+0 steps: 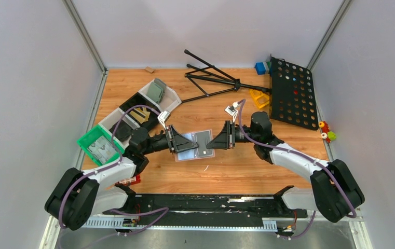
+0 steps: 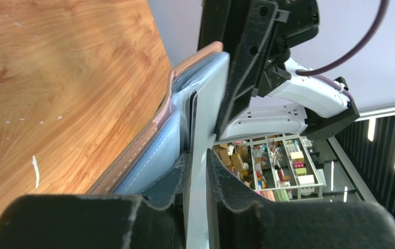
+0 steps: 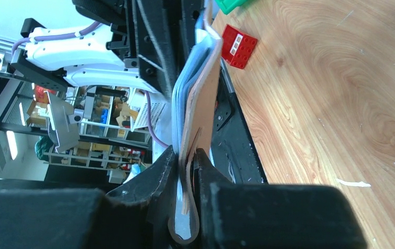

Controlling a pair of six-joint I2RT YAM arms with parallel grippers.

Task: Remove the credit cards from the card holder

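The card holder, pale blue inside with a pinkish tan edge, is spread out between both grippers, above the table. A grey panel covers its right half. My left gripper reaches over the holder's middle. In the left wrist view, its slightly parted fingers straddle a pale leaf with a thin dark edge. Whether that leaf is a card or a pocket, I cannot tell. My right gripper is shut on the holder's right side, its layers pressed between the fingertips.
At the left stand joined bins, the nearest a green bin. A black tripod-like stand lies at the back, and a perforated black panel at the right. A red brick lies near the front left. Bare table surrounds the holder.
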